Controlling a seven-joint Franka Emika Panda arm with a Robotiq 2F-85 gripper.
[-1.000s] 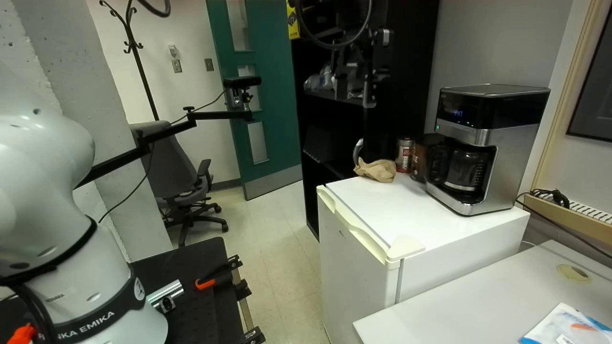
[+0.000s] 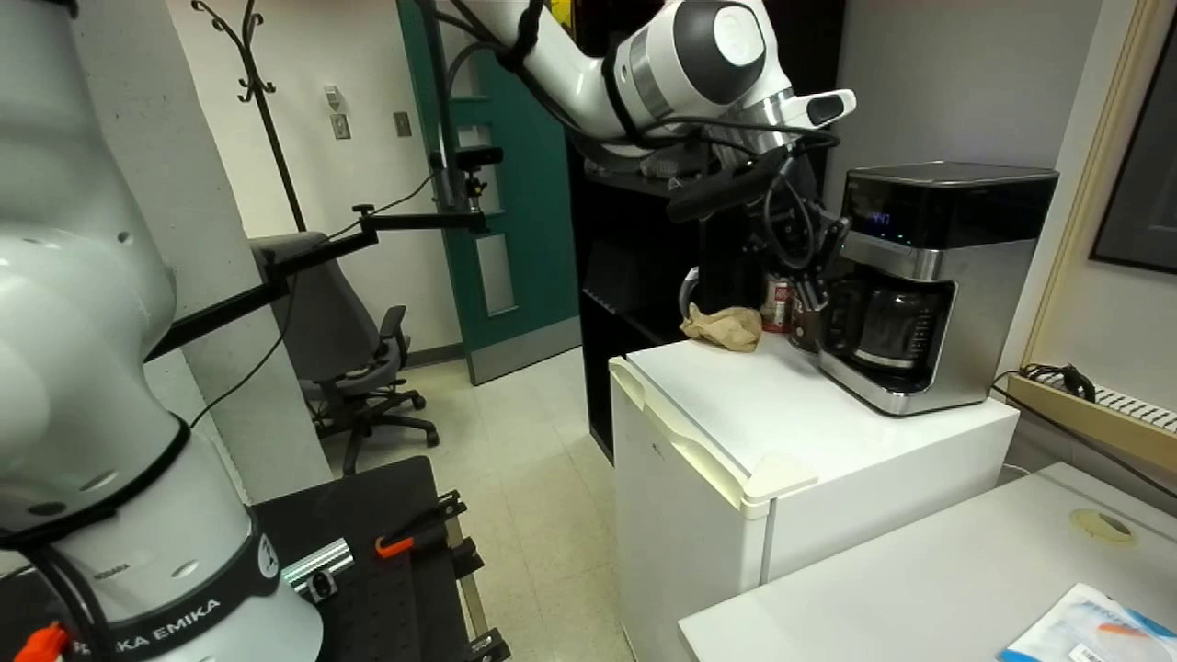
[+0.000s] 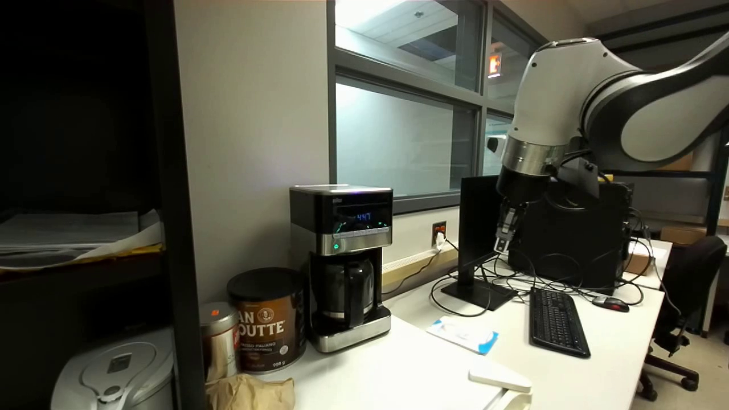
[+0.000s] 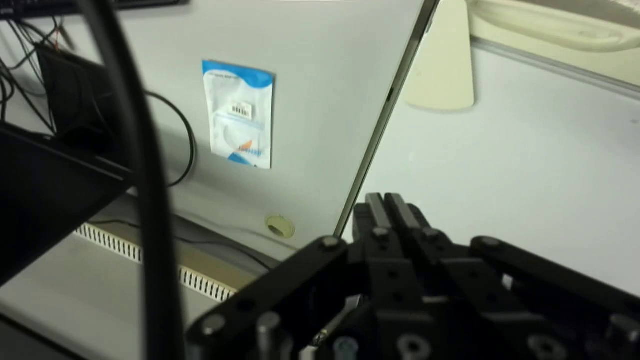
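Note:
High over the white surfaces hangs my gripper (image 3: 503, 245), pointing down. In the wrist view its two fingers (image 4: 376, 209) lie side by side with hardly any gap, and nothing shows between them. Exterior view 1 has the gripper (image 2: 814, 296) overlapping the left side of the coffee maker (image 2: 938, 287); exterior view 2 shows it well to the right of that coffee maker (image 3: 342, 266), apart from it. The glass carafe (image 2: 891, 322) sits inside the machine. Below the gripper are the white fridge top (image 4: 528, 174) and the desk (image 4: 318, 120).
A brown coffee can (image 3: 266, 321), a smaller can (image 3: 218, 341) and a crumpled paper bag (image 3: 253, 393) stand left of the coffee maker. A white-and-blue packet (image 4: 240, 114) lies on the desk. Monitor (image 3: 478, 225), cables and keyboard (image 3: 557, 321) crowd the desk's far part. The fridge top's front is clear.
In exterior view 1 the arm has swung down and right into view. The gripper moved from in front of the dark shelf to in front of the coffee maker's left side.

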